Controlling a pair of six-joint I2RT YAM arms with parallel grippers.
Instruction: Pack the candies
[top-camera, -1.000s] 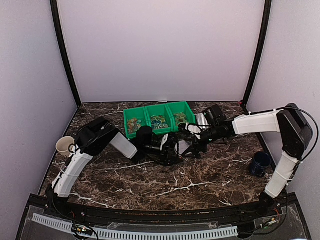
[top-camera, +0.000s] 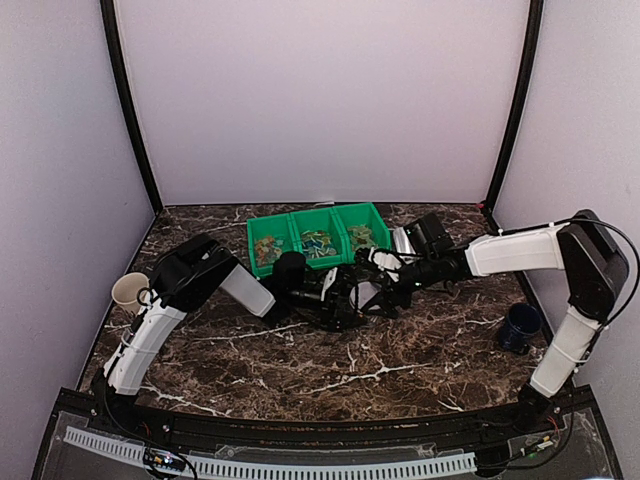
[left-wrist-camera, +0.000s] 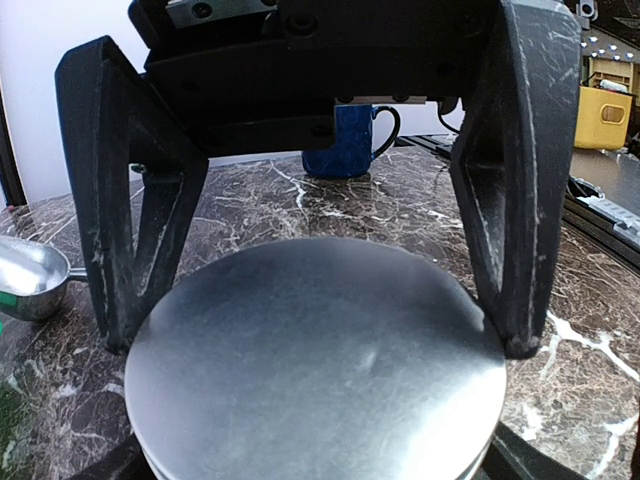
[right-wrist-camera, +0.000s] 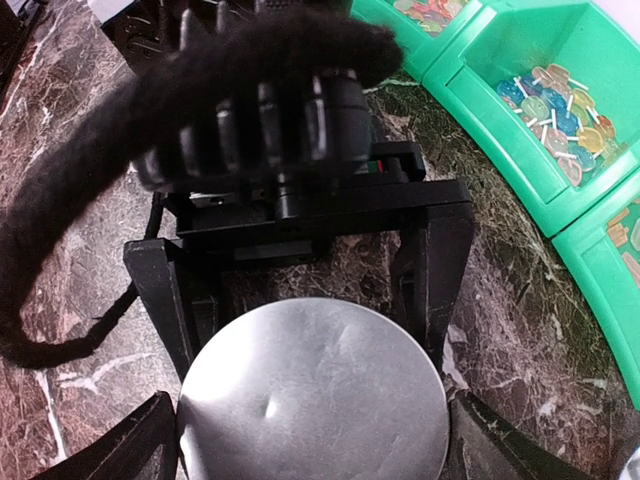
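Note:
Near the table's middle my two grippers meet at a silver round container. In the left wrist view, a smooth silver round end lies between the wide-open fingers of my left gripper. A dented silver round end sits between the spread fingers of my right gripper, also open. Both ends belong to one container; its sides are mostly hidden. Behind the grippers, a green three-part bin holds candies; lollipops fill part of one compartment in the right wrist view.
A metal scoop lies at the left wrist view's edge. A blue mug stands at the right, a whitish cup at the left beside my left arm. The front of the marbled table is clear.
My right gripper has shifted very slightly near the silver container. The left arm, bin, mug and cup look unmoved.

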